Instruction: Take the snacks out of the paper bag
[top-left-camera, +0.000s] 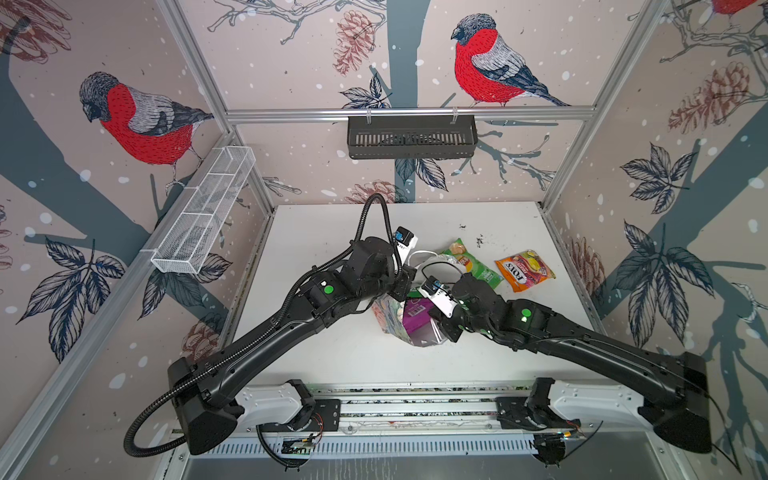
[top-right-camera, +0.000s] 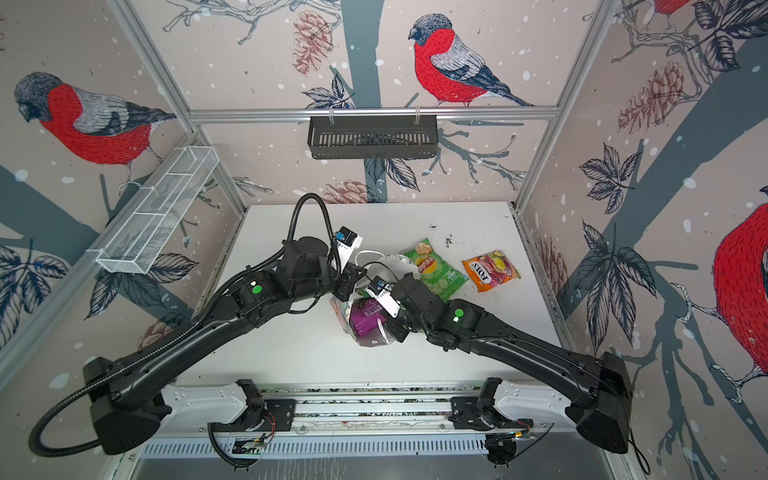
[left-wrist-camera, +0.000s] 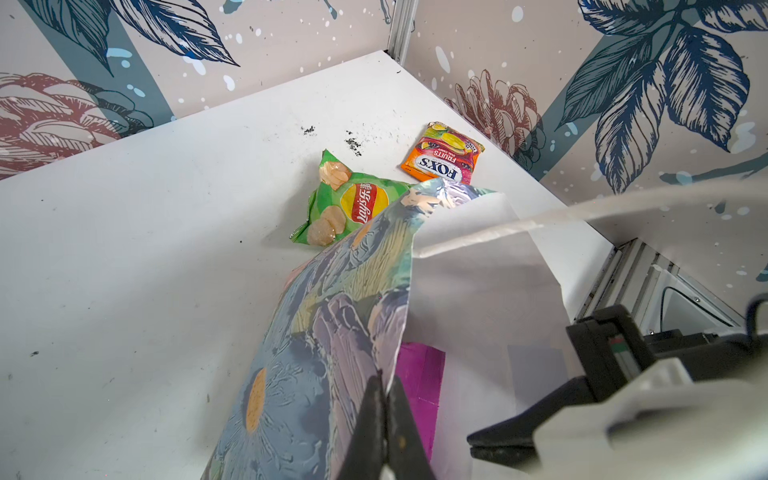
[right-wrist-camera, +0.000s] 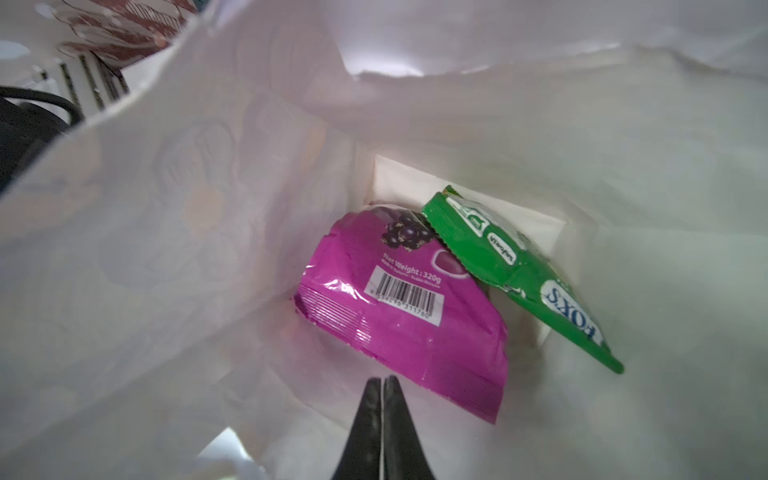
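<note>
The patterned paper bag (left-wrist-camera: 320, 360) stands upright with its mouth open. My left gripper is shut on the bag's rim, the paper edge running between its fingertips. Inside the bag, in the right wrist view, lie a purple snack pack (right-wrist-camera: 400, 304) and a green Fox's pack (right-wrist-camera: 520, 272) leaning on the bag wall. My right gripper is over the bag's mouth, pointing in, only slightly open with a narrow slit between its fingers. Nothing is held there; the packs lie deeper. Outside on the table are a green chip bag (left-wrist-camera: 352, 200) and an orange Fox's pack (left-wrist-camera: 442, 153).
White bag handles (left-wrist-camera: 576, 212) arch over the mouth near my right arm. Both arms are close together above the bag. The white table (top-left-camera: 312, 232) is bare at the left and back left. A dark basket (top-left-camera: 412, 137) hangs on the rear rail.
</note>
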